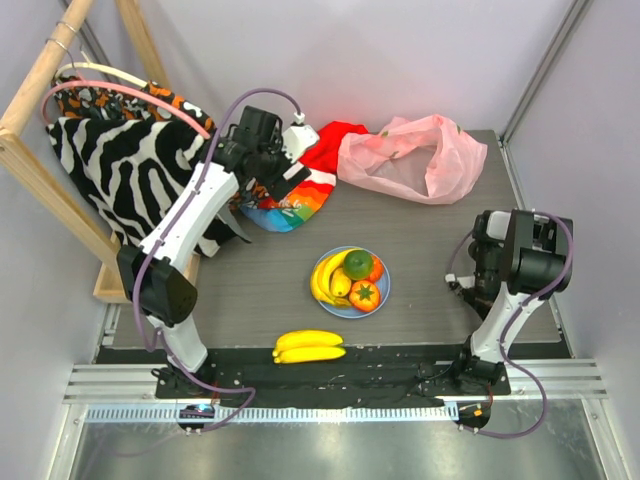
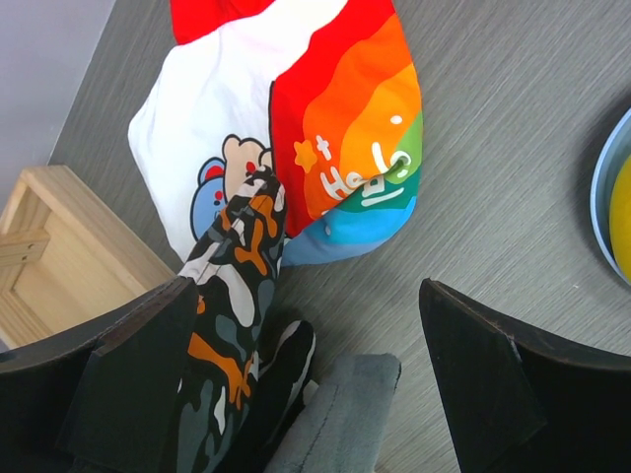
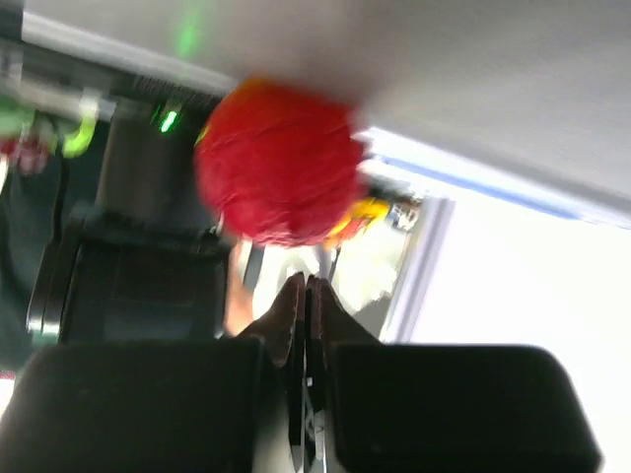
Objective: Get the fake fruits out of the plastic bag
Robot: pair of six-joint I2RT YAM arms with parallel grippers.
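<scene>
The pink plastic bag point(image 1: 455, 165) lies open at the back right, with no fruit visible in it. A blue plate point(image 1: 350, 312) holds bananas point(image 1: 325, 275), a green fruit point(image 1: 357, 264) and orange-red fruits point(image 1: 365, 296). Two bananas point(image 1: 305, 352) lie at the front edge. My left gripper point(image 1: 292, 178) is open over the colourful cloths. My right gripper is at the far right, its fingertips together; anything held between them is unclear. A blurred red round object point(image 3: 276, 163) shows beyond it in the right wrist view.
A wooden rack point(image 1: 50, 200) with patterned fabrics stands at the left. A rainbow cloth point(image 2: 345, 138) lies at the back centre. The table is clear around the plate, and walls bound the back and sides.
</scene>
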